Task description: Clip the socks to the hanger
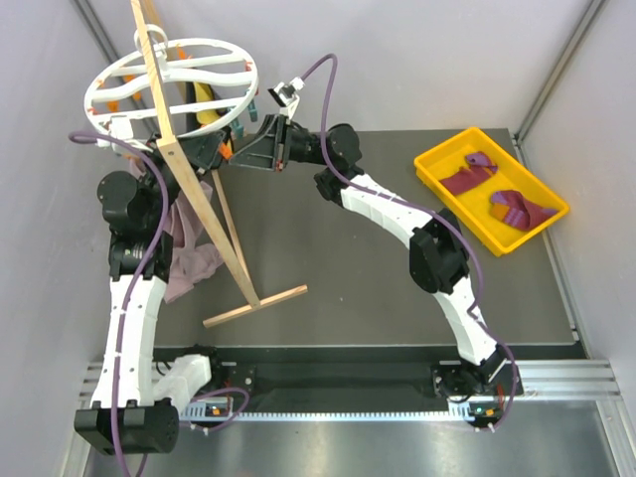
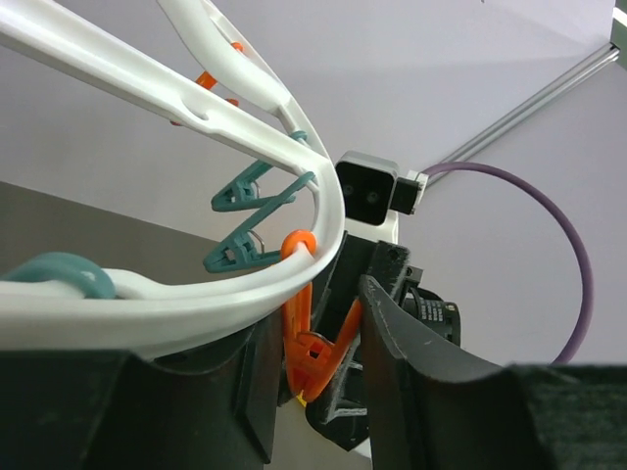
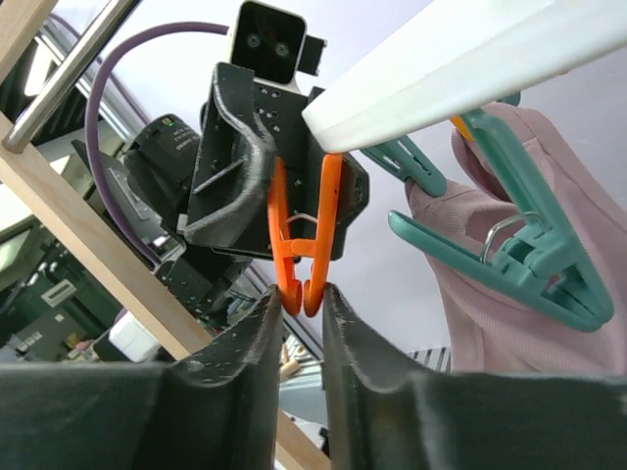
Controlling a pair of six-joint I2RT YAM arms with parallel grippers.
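A white round hanger [image 1: 214, 75] on a wooden stand carries teal and orange clips. An orange clip [image 2: 315, 364] hangs from its rim between the two grippers. My left gripper has its fingers part open around this clip. My right gripper faces it from the other side, fingertips at the clip's lower ends; whether it grips is unclear. Teal clips [image 3: 539, 255] hang beside it. Pink cloth [image 1: 194, 263] lies below the hanger, behind the left arm. Maroon-purple socks [image 1: 467, 177] lie in the yellow bin.
The yellow bin [image 1: 427, 169] sits at the right of the grey table [image 1: 358, 278]. The wooden stand [image 1: 224, 238] rises close by my left arm. The middle of the table is clear.
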